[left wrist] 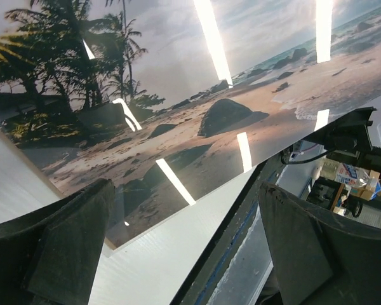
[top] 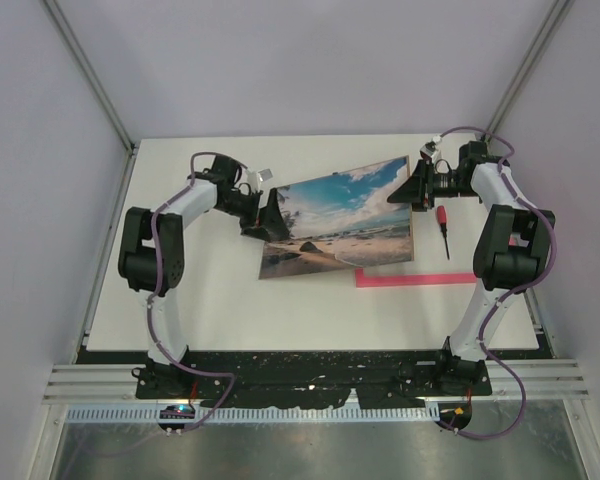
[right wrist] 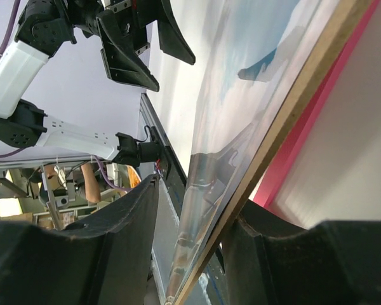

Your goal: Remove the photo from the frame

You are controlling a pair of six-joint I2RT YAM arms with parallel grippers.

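The beach photo panel (top: 340, 220) lies tilted on the table, its right end higher than its left. In the right wrist view, the panel's brown edge (right wrist: 286, 114) and clear glossy face run between the spread fingers of my right gripper, close to one of them. My left gripper (top: 268, 226) is open at the panel's left end; in the left wrist view the panel's corner (left wrist: 114, 229) shows beyond its fingers, with nothing clearly gripped. A pink-red frame strip (top: 430, 280) lies flat by the panel's lower right edge.
A red-handled screwdriver (top: 442, 216) lies right of the panel, near my right arm. White table surface (top: 220, 310) is free in front and to the left. Grey walls stand on both sides.
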